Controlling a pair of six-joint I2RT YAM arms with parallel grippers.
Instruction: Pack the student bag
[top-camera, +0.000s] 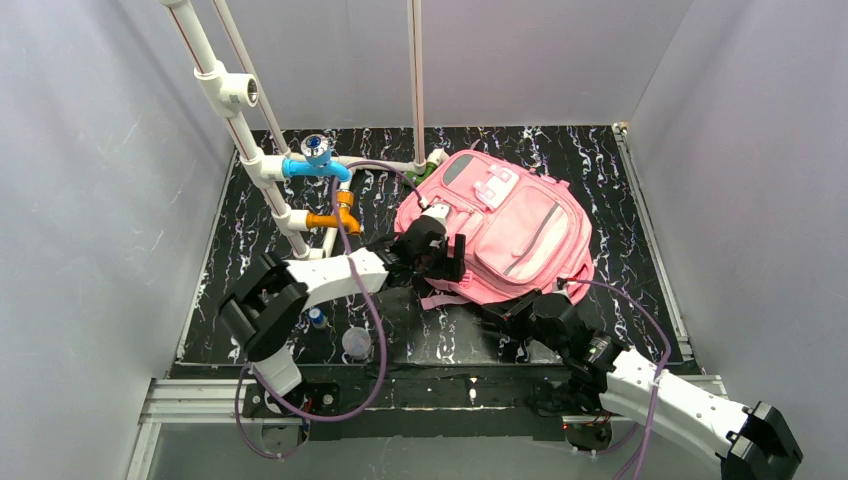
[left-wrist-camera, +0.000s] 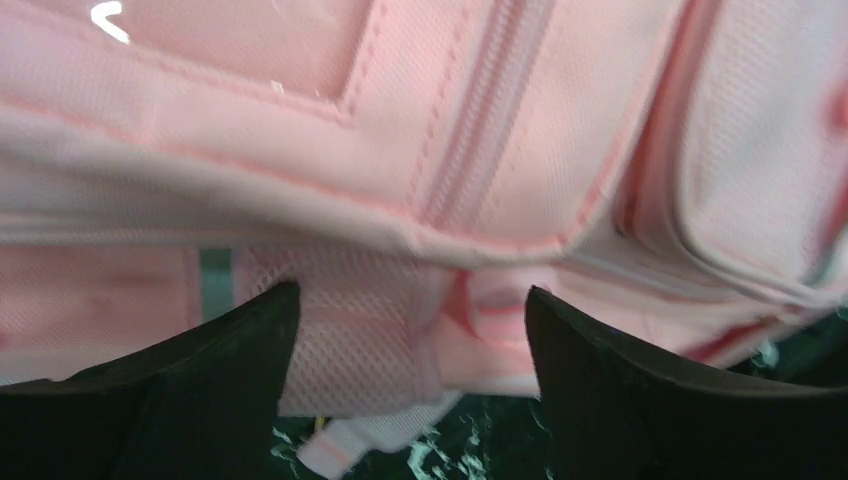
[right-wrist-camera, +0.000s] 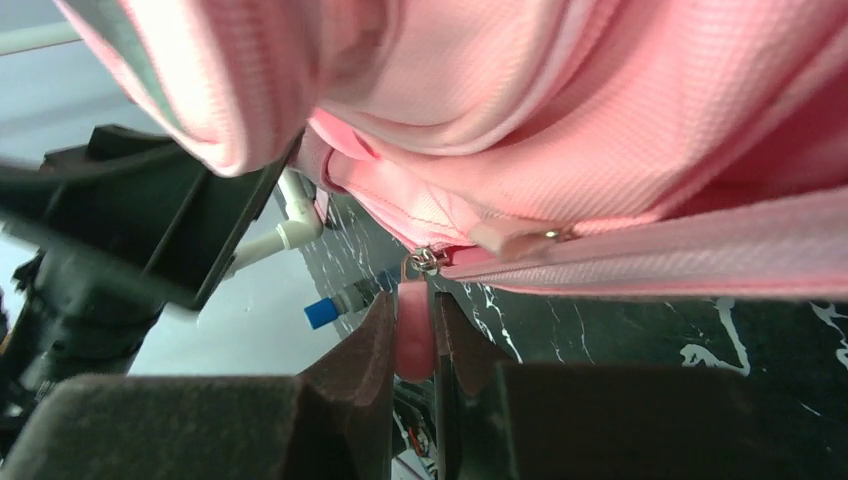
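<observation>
The pink backpack (top-camera: 515, 225) lies flat on the black marble mat. My left gripper (top-camera: 450, 258) is over its lower left side; in the left wrist view its fingers (left-wrist-camera: 180, 390) stand apart over pink fabric and mesh. My right gripper is shut on a pink zipper pull (right-wrist-camera: 414, 315) at the bag's lower edge, with the zipper running right from it (top-camera: 505, 315).
A frame of white pipes (top-camera: 240, 130) with blue and orange fittings stands at the left. A small blue-capped bottle (top-camera: 318, 318) and a clear container (top-camera: 356, 342) lie front left. The mat's right strip is mostly clear.
</observation>
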